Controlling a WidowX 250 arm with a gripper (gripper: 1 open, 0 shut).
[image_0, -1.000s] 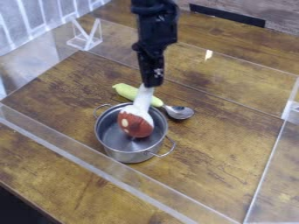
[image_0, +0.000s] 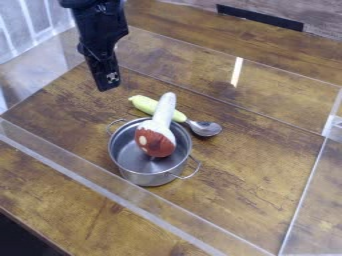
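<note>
My black gripper (image_0: 107, 78) hangs in the upper left of the camera view, shut, with nothing visible between its fingers, above the bare wood left of the pot. A steel pot (image_0: 140, 167) with two wire handles stands in the middle. A white-handled object with a red, rounded end (image_0: 156, 140) rests in it, its white part leaning out over the back rim. Behind the pot lie a pale yellow corn-like piece (image_0: 147, 106) and a metal spoon (image_0: 205, 128).
Clear panels border the wooden table (image_0: 261, 180) on several sides. The right half of the table and the front left are bare.
My gripper has moved left from over the white-handled object to over the bare table at upper left. The pot and the things around it look unchanged.
</note>
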